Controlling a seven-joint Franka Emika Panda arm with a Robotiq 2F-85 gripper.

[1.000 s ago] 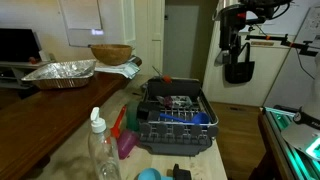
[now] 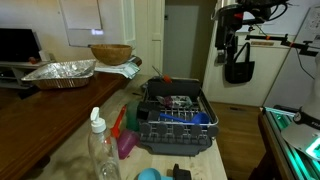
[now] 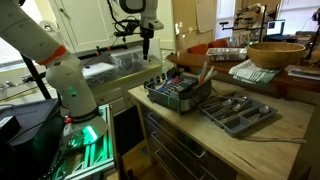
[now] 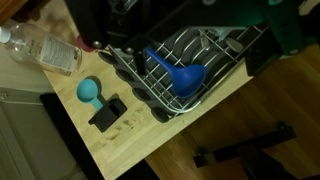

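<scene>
My gripper [image 2: 228, 50] hangs in the air near the dish rack [image 2: 165, 133], well above the counter, its fingers open and empty. The second exterior view also shows the gripper [image 3: 146, 47] raised above the rack's near left end. From the wrist, a blue ladle [image 4: 187, 78] is visible below, lying in the wire rack with its bowl near one edge; parts of the rack are hidden by the dark fingers. Beside the rack, on the wood, are a turquoise scoop [image 4: 89, 92] and a small black object [image 4: 108, 115].
A clear bottle [image 2: 104, 153] stands at the counter's near end. A grey cutlery tray [image 3: 240, 116] lies beyond the rack, with bare wood in front. A wooden bowl [image 2: 111, 54] and foil tray [image 2: 60, 74] sit farther back. Open floor [image 2: 240, 130] lies beside the counter.
The gripper and arm have shifted only very slightly in the first exterior view. Rack, ladle and bottle are where they were.
</scene>
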